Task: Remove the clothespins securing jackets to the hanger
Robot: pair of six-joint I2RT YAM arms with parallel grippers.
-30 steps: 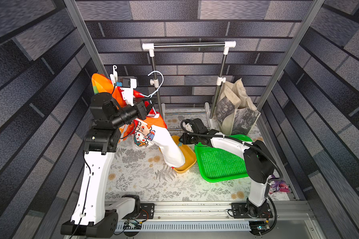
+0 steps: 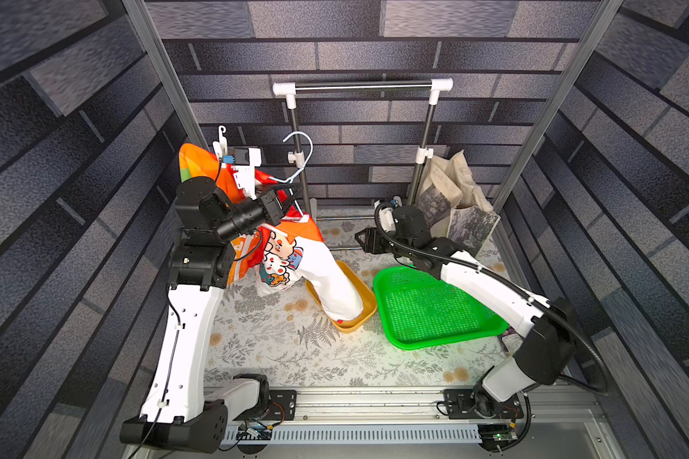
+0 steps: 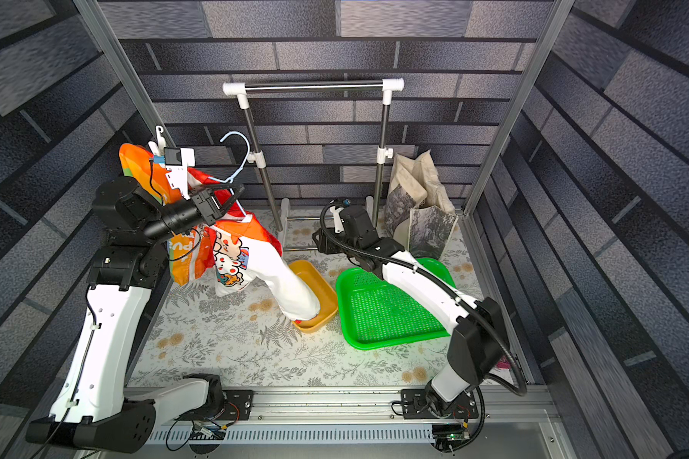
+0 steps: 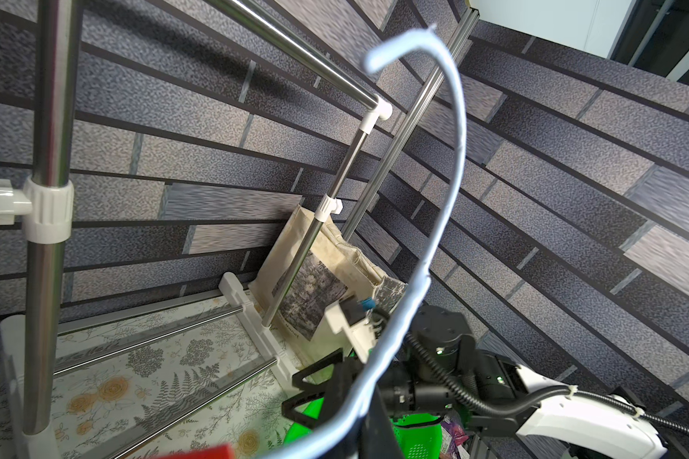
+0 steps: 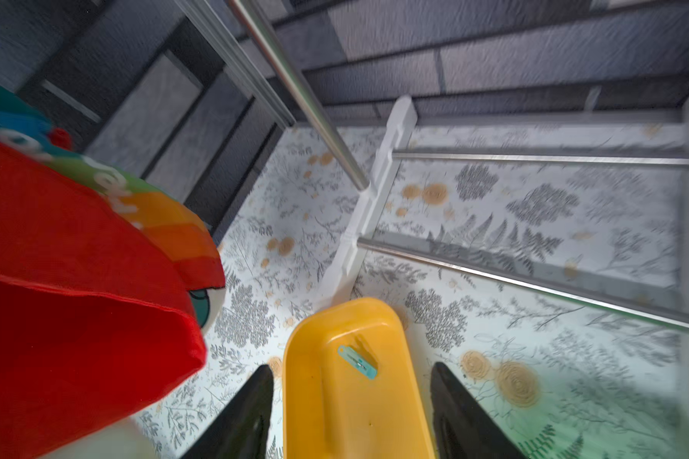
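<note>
The jacket [image 2: 283, 264], white with cartoon animals and orange and red parts, hangs on a pale blue hanger [image 2: 304, 157]. My left gripper [image 2: 289, 199] is shut on the hanger below its hook, which rises large in the left wrist view. A teal clothespin [image 5: 357, 362] lies inside the yellow bin [image 5: 302, 382]. Above and behind that bin, my right gripper [image 2: 366, 241] stands open; in the right wrist view its fingers [image 5: 245, 417] are apart with nothing held between them. The jacket's far shoulder and any pin there are hidden behind the left arm.
A green basket [image 2: 436, 340] stands right of the bin, under the right arm. Behind are the metal rack [image 2: 360, 85], with a bare top bar, and a cloth bag [image 2: 455, 202]. The front left of the table is clear.
My right arm has risen back and right, away from the bin. A blue-green bit seen at its fingertips a second ago is gone from there. The jacket has swayed on the hanger.
</note>
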